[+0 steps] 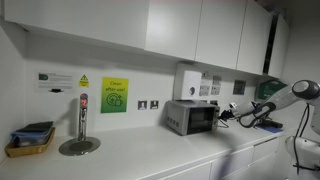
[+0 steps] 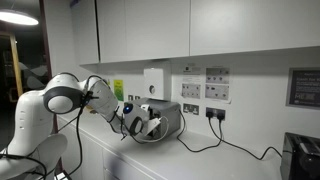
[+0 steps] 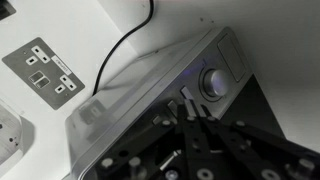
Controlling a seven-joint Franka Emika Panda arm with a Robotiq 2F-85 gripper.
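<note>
The microwave stands on the counter against the back wall, its control panel facing my arm's side. In the wrist view its silver round knob shows clearly, with a button beside it. My gripper appears shut, its dark fingertips over the panel just below and left of the knob. No object shows between them. Whether the fingertips touch the panel cannot be made out. From the second exterior view, my gripper is close to the microwave's front, partly blending with its dark door.
A double wall socket and a black cable lie behind the microwave. A white dispenser hangs above it. Left along the counter are a tap and a basket; the counter between is clear.
</note>
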